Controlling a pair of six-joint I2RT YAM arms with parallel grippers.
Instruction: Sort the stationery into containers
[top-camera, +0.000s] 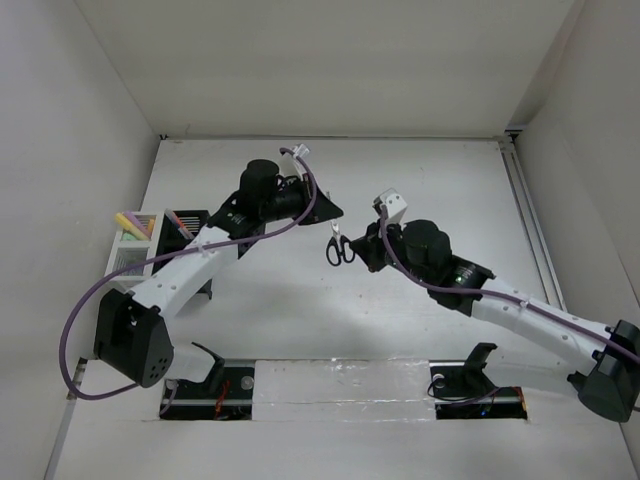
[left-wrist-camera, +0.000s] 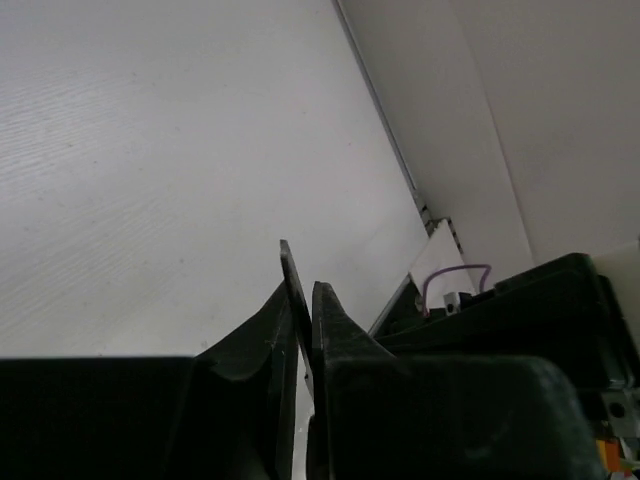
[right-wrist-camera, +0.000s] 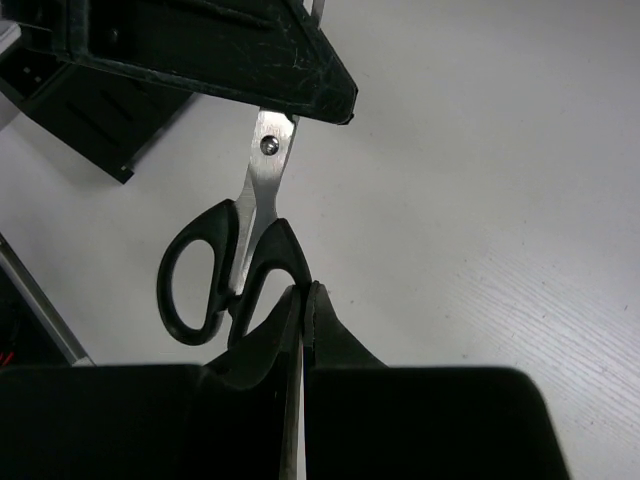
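Note:
A pair of scissors (right-wrist-camera: 266, 182) with black handles and silver blades hangs between my two grippers above the table. My left gripper (top-camera: 334, 212) is shut on the blades; in the left wrist view only a dark blade tip (left-wrist-camera: 290, 268) sticks out past its fingers. Its fingers (right-wrist-camera: 300, 80) cross the blades in the right wrist view, just beyond the pivot screw. My right gripper is shut on the edge of one handle loop, and both loops stay visible. From above, the handles (top-camera: 340, 250) point toward the table's front.
At the far left stand a white container (top-camera: 113, 264) and a black organizer (top-camera: 200, 220), partly hidden by my left arm. Several coloured items, including a yellow one (top-camera: 130, 224), are in them. The middle and right of the table (top-camera: 440, 190) are bare.

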